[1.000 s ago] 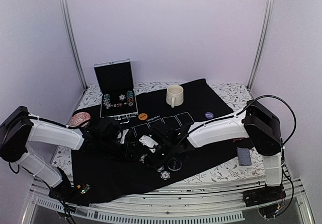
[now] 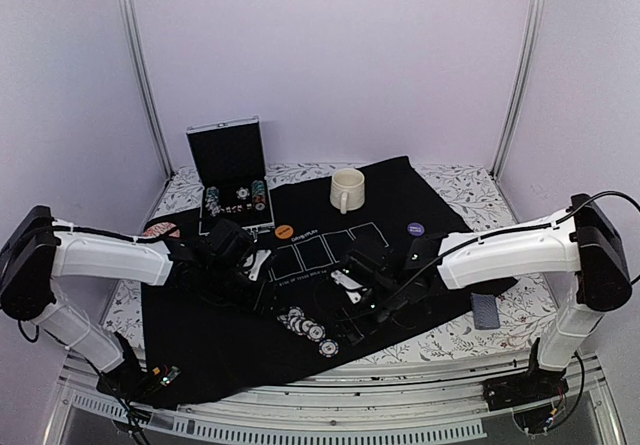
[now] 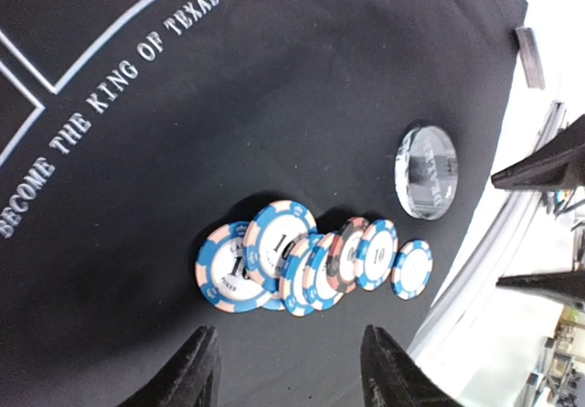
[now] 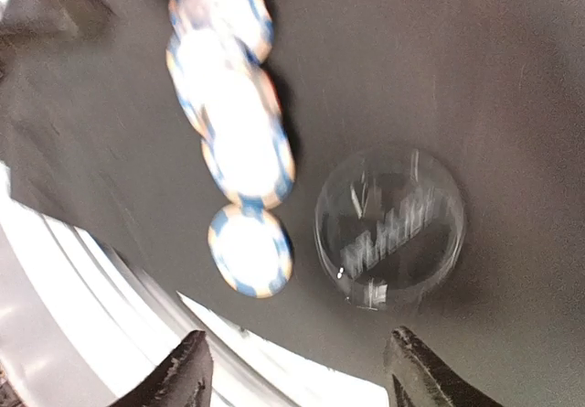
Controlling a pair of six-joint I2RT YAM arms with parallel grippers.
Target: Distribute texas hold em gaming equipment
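A row of overlapping blue-and-white poker chips, one of them black and red, lies on the black mat with a single chip at its end. Beside the row is a round clear disc, which the right arm hides in the top view. My left gripper hangs open near the chips, nothing between its fingers. Apart by a wide gap, the fingers of my right gripper are empty too, near the clear disc. Glare washes out the chips in the right wrist view.
At the back left stands an open case holding chips. A white mug is at the back middle. An orange disc and a purple disc lie on the mat. A card deck rests at the right.
My right gripper has moved right, uncovering the chip row. The left gripper came right, close to the chips.
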